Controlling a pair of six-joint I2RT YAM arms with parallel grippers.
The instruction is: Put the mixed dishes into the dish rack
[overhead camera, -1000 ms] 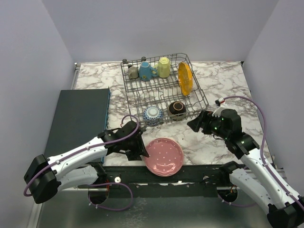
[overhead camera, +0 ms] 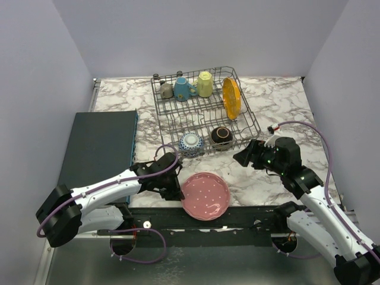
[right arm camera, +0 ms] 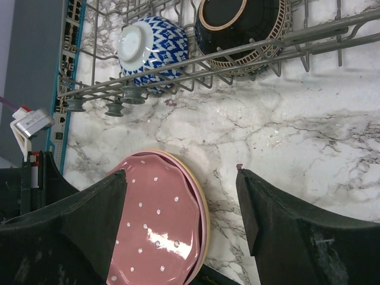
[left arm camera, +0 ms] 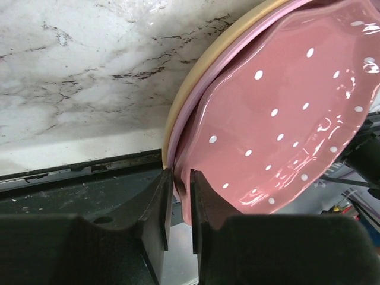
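Observation:
At the counter's front edge lies a pink plate with white dots (overhead camera: 205, 197), on top of a lilac plate and a cream plate whose rims (left arm camera: 189, 105) show beneath it in the left wrist view. My left gripper is at the plates' left edge. Its fingers stand part open, with the pink rim in the narrow gap; whether both fingers touch it, I cannot tell. Beyond the plates to the right, over bare counter, my right gripper is open and empty. The wire dish rack (overhead camera: 205, 113) stands at the back.
In the rack are a grey cup (overhead camera: 166, 91), blue mug (overhead camera: 182, 89), yellow-green mug (overhead camera: 205, 84), upright orange plate (overhead camera: 231, 98), blue-white bowl (right arm camera: 155, 50) and black bowl (right arm camera: 243, 27). A dark flat panel (overhead camera: 98, 148) lies left. Marble right of the plates is clear.
My left gripper has shifted slightly to the right and toward the front at the plate's edge. The pink plate has stayed in place. The right arm is still.

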